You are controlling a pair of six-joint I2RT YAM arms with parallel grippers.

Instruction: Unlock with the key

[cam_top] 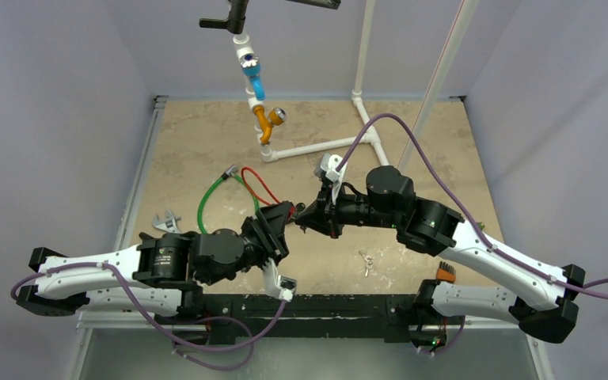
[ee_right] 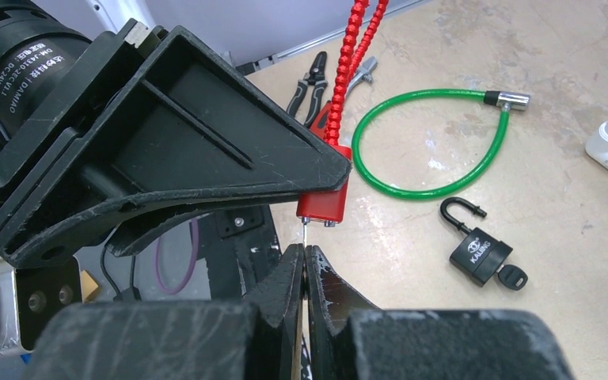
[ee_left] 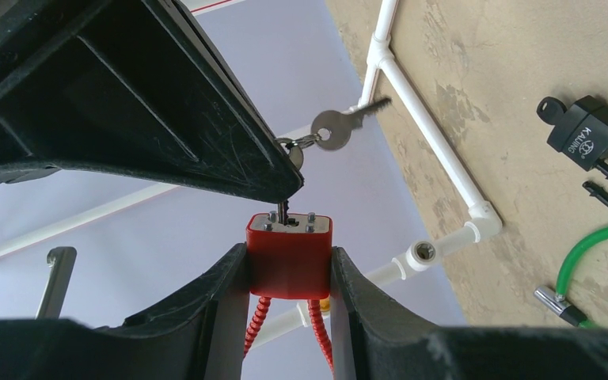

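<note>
A red lock body (ee_left: pixel 289 257) with its beaded red cable (ee_right: pixel 340 99) is gripped between the fingers of my left gripper. Opposite it, my right gripper is shut on a thin key (ee_right: pixel 305 233), most of which its fingers hide. The key's blade meets the lock's metal end face at the keyhole in the left wrist view; how deep it sits I cannot tell. A second key (ee_left: pixel 334 129) dangles from the same ring beside the right gripper's fingers (ee_left: pixel 229 134). In the top view both grippers nearly meet above the board.
Below lie a black padlock (ee_right: pixel 479 252) with its shackle open and a key in it, and a green cable lock (ee_right: pixel 380 186). Pliers (ee_right: pixel 313 87) lie near the green lock. Loose keys (cam_top: pixel 366 263) rest right of centre. White pipes (cam_top: pixel 317 149) stand behind.
</note>
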